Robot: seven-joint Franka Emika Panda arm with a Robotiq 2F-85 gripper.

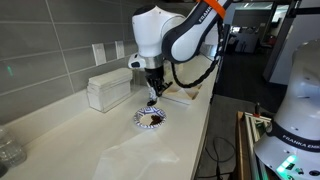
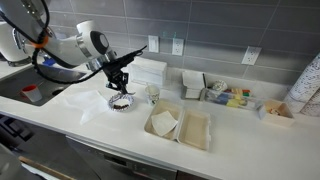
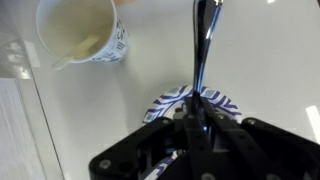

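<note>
My gripper is shut on a slim, shiny dark utensil point(image 3: 205, 40), which looks like a spoon and points to the top of the wrist view. Below it on the counter lies a plate with a blue-and-white patterned rim point(image 3: 225, 102), partly hidden by the gripper. In exterior view 1 the utensil's dark lower end point(image 1: 152, 102) is just above the plate's far rim point(image 1: 139, 115). Dark matter point(image 1: 155, 120) shows on the plate. A white cup point(image 3: 85, 32) with a pale stick inside stands beside the plate.
A two-compartment tray point(image 2: 180, 128) stands to the right of the cup in exterior view 2. White boxes point(image 2: 150, 70) line the wall. White paper point(image 1: 135, 160) lies near the plate. The counter's right side in exterior view 2 holds a filled bin near the wall, a small open box with items in it and a tall white patterned roll at the far right edge.
</note>
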